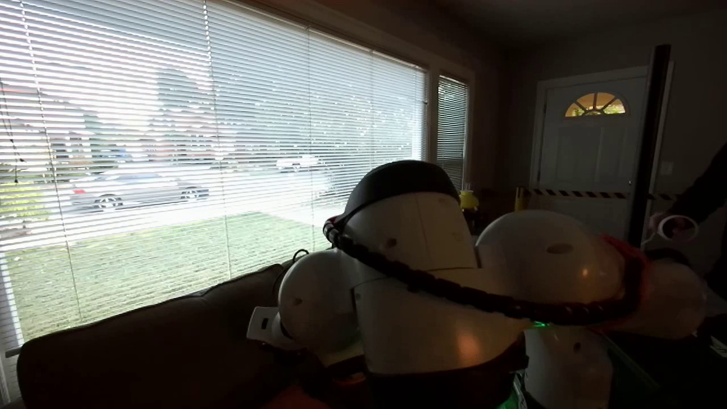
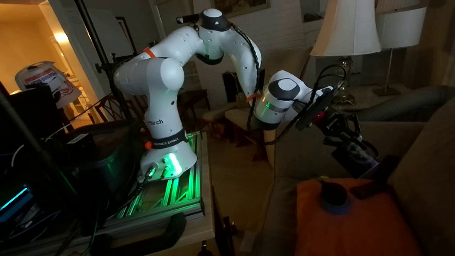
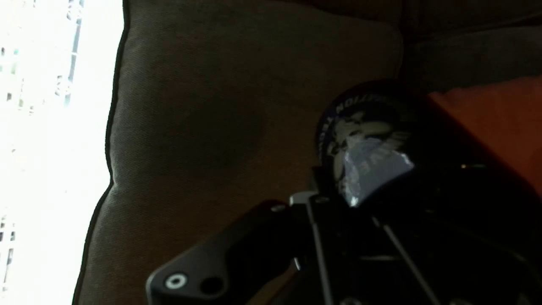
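Observation:
My gripper point(image 2: 343, 144) hangs at the right of exterior view 2, above an orange cloth point(image 2: 313, 217) on the couch. It is shut on a dark, roughly cylindrical object point(image 2: 357, 158). In the wrist view that dark object point(image 3: 373, 137) has a round end with pale printed lettering and a glossy patch. Its far side fades into shadow, and the finger contact is too dark to make out in detail. Below, a dark rounded item with a blue base point(image 2: 336, 207) rests on the cloth. Exterior view 1 has the arm's body hiding the gripper.
A black elongated item point(image 2: 375, 181) lies at the cloth's back edge, close beneath the held object. The couch backrest point(image 3: 213, 112) rises beside the gripper, with the bright window past it. Two lamps, one with a cream shade point(image 2: 347, 30), stand behind the arm.

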